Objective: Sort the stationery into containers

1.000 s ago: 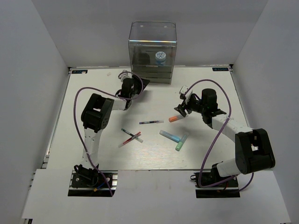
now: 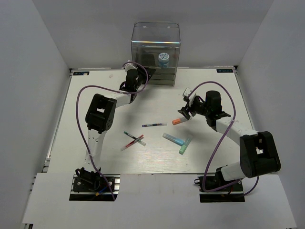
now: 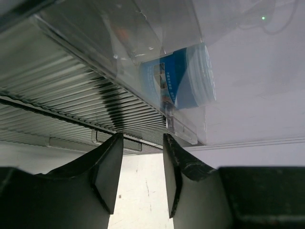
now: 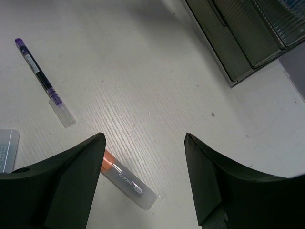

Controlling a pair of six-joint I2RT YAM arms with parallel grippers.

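Note:
My left gripper is open, empty, against the left front of the clear drawer box [image 2: 155, 38]; a blue-labelled container [image 3: 181, 78] shows through its plastic. My right gripper stands open above an orange-and-clear stick [image 4: 127, 180], with nothing between its fingers. A purple-capped pen [image 4: 37, 69] lies beyond it. In the top view, crossed pens [image 2: 134, 142], a blue case [image 2: 172, 139] and a green case [image 2: 185, 145] lie on the white table.
The box's drawers [image 4: 228, 43] stand at the back centre. The table's left side and front edge are mostly clear, between grey side walls.
My left arm has moved a little toward the back, up against the box's left front. The right arm and the stationery look unmoved.

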